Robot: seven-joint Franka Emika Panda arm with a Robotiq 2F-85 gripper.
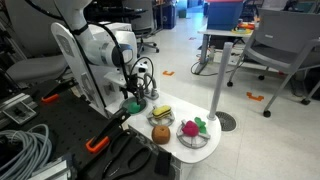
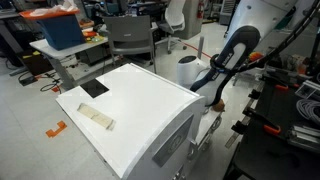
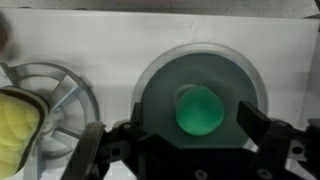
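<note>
A green round object point(image 3: 200, 110) lies in a grey round basin point(image 3: 175, 82) sunk in the white counter, seen from above in the wrist view. My gripper stands open over it, one dark finger on either side and the green object between and slightly ahead of them. In exterior view 1 the gripper point(image 1: 133, 96) is low over the basin and hides part of the green object point(image 1: 132, 107). Whether the fingers touch it cannot be told. Exterior view 2 hides the basin behind a white panel.
A yellow sponge-like item point(image 1: 162, 112) rests on a metal stove burner grate beside the basin. Farther along the counter point(image 1: 182, 146) are a brown round object point(image 1: 161, 134) and another burner grate holding a pink and green item point(image 1: 193, 128). A faucet point(image 1: 151, 85) stands just behind the basin.
</note>
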